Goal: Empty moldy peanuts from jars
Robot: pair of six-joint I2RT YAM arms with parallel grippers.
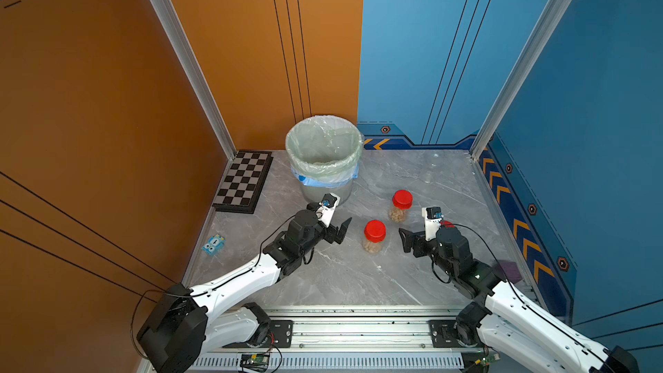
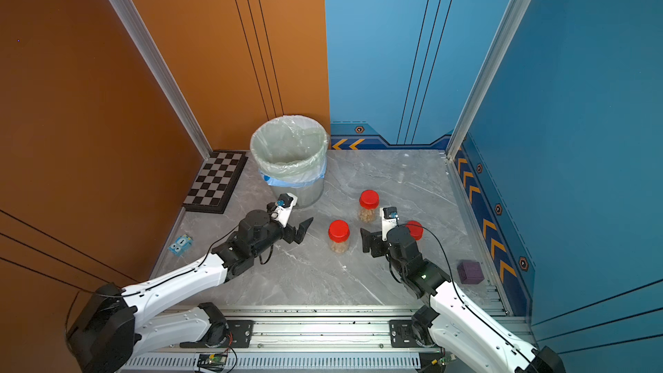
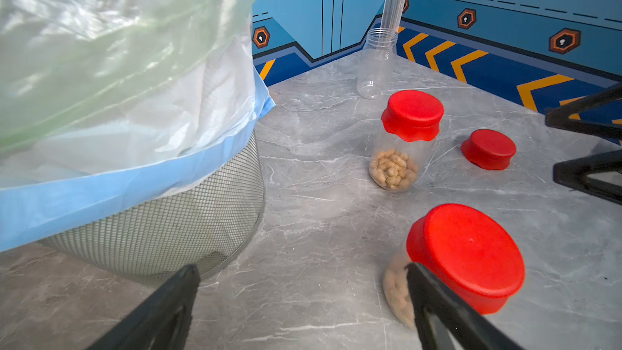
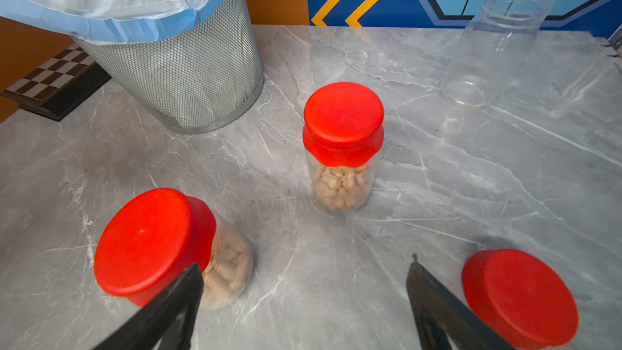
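Note:
Two clear jars with red lids and peanuts inside stand upright on the table: the near jar (image 1: 374,236) between the two grippers, and the far jar (image 4: 343,145) behind it. An empty, lidless clear jar (image 4: 490,48) stands at the back right. A loose red lid (image 4: 519,298) lies on the table, partly hidden by the right arm in the top left view. The lined mesh bin (image 1: 324,148) is at the back. My left gripper (image 1: 341,230) is open, left of the near jar. Open too, my right gripper (image 1: 409,241) sits to that jar's right. Neither touches a jar.
A checkered board (image 1: 243,181) lies left of the bin. There is a small blue item (image 1: 213,244) at the left edge and a purple block (image 2: 471,272) at the right edge. The front middle of the table is bare.

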